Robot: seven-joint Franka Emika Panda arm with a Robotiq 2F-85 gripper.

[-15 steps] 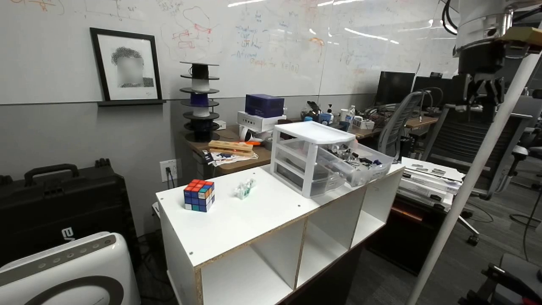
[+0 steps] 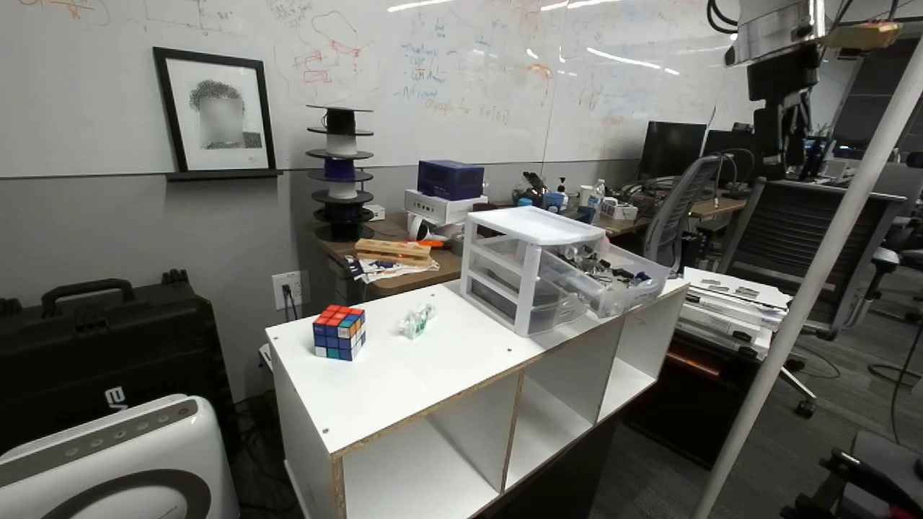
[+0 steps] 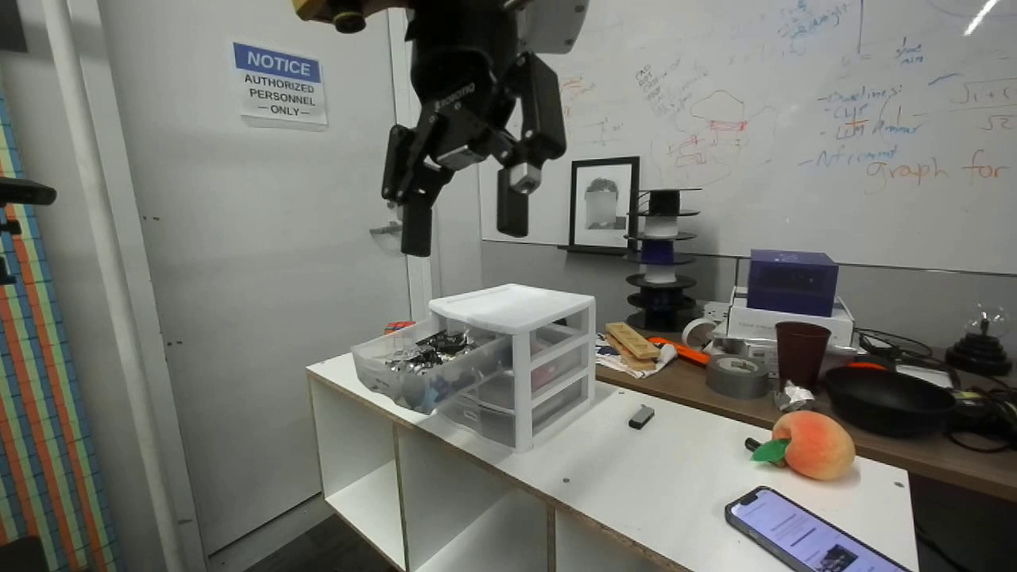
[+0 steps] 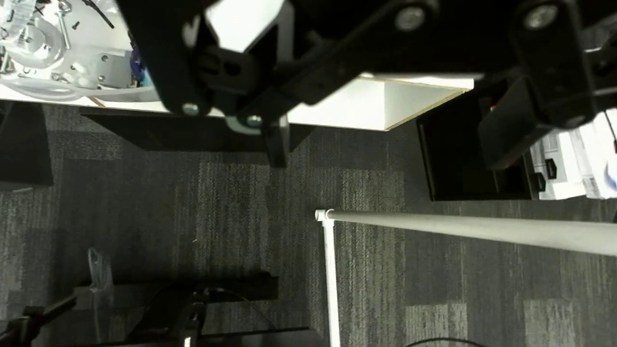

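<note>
My gripper point(image 3: 464, 233) is open, with empty air between its fingers, high above the white shelf unit point(image 2: 415, 389). In the wrist view one fingertip point(image 4: 277, 141) hangs over the carpet just past the shelf edge. A small clear drawer unit with a white top point(image 3: 515, 303) stands on the shelf, its top drawer point(image 3: 381, 376) pulled out and full of small metal and dark parts. A Rubik's cube point(image 2: 339, 332) sits at one end of the shelf, and a crumpled clear-and-green wrapper point(image 2: 417, 321) lies beside it.
Around the drawer unit's other side are a small grey block point(image 3: 641, 416), a peach point(image 3: 815, 445) and a phone point(image 3: 810, 534). A white pole point(image 2: 813, 268) rises near the arm. Behind the shelf, a cluttered desk point(image 3: 682, 376) carries spools and boxes.
In exterior view 1 my arm and gripper have moved left, toward the shelf. The gripper's angle has turned too. The objects on the shelf look unmoved.
</note>
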